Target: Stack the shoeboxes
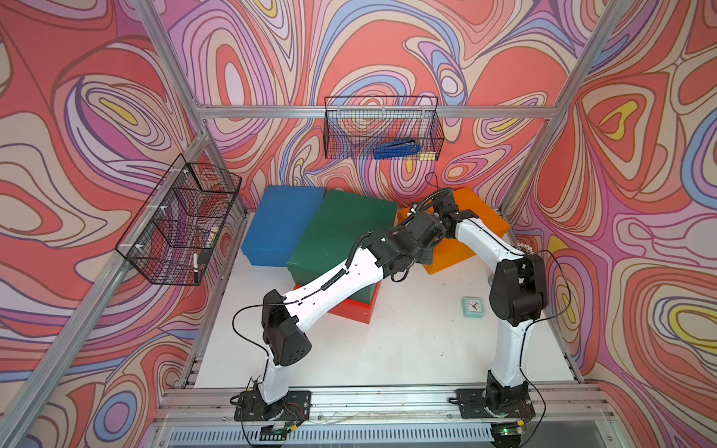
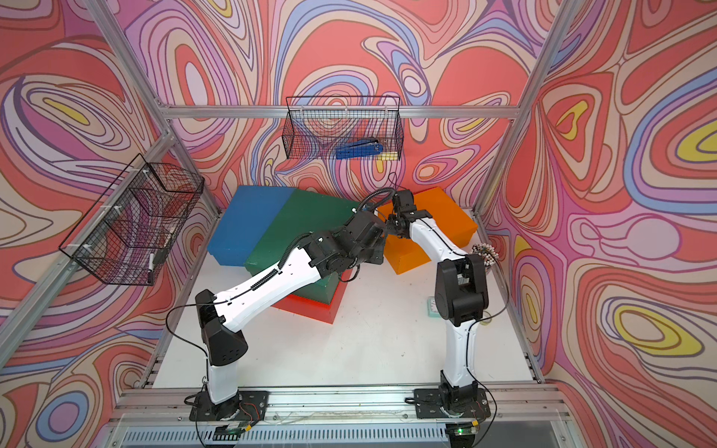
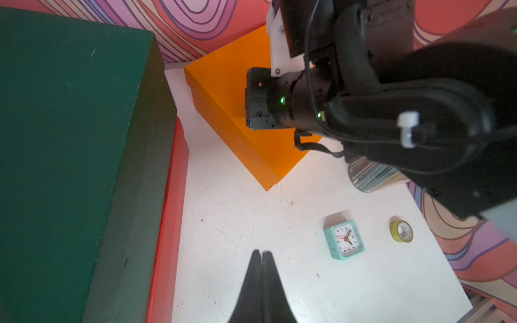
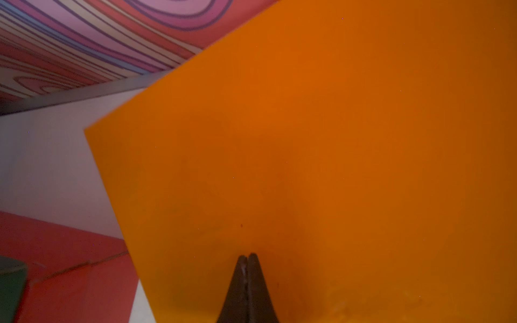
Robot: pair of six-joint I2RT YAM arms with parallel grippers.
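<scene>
A green shoebox (image 1: 343, 224) rests on a red shoebox (image 1: 351, 313) beside a blue shoebox (image 1: 281, 220). At the back right an orange shoebox (image 1: 475, 224) lies askew on the table. My left gripper is shut with nothing visible between its fingers, over the gap between the green-red stack and the orange box. My right gripper is shut just above the orange lid, with nothing visible between its fingers; contact cannot be told. The arms partly hide the green-red stack and the orange box in the top views.
A clock (image 3: 344, 239), tape roll (image 3: 401, 230) and metal container (image 3: 366, 175) stand at the right. Wire baskets (image 1: 179, 224) hang at the left and back (image 1: 351, 130). The front middle of the table (image 1: 403, 343) is clear.
</scene>
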